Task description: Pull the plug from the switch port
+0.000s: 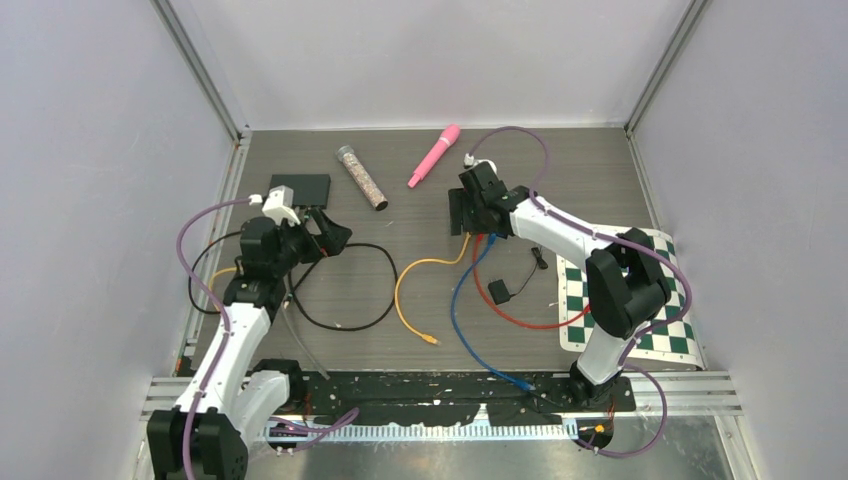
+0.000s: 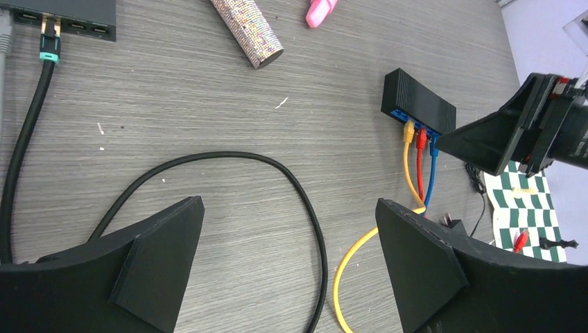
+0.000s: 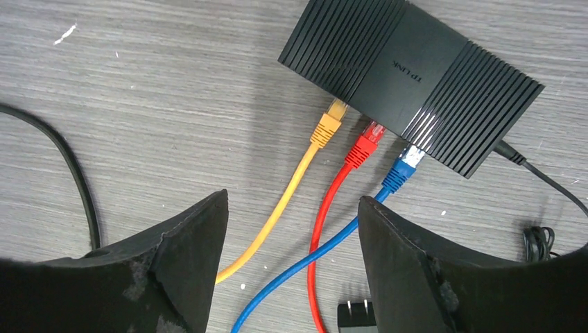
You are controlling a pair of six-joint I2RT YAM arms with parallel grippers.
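The black ribbed switch (image 3: 409, 80) has yellow (image 3: 326, 125), red (image 3: 364, 144) and blue (image 3: 402, 170) plugs in its front ports, seen in the right wrist view. My right gripper is open above the cables, its fingertips short of the plugs, nothing between them. In the left wrist view the switch (image 2: 423, 104) sits at the right, beside the right gripper. My left gripper stands open at the left of the table, with only table and black and yellow cables visible between its fingers.
A second black box (image 1: 300, 188) with a black cable is at the back left. A glitter tube (image 1: 362, 177) and a pink microphone (image 1: 435, 155) lie at the back. A checkered board (image 1: 660, 340) lies at the right, a black adapter (image 1: 498, 291) near it.
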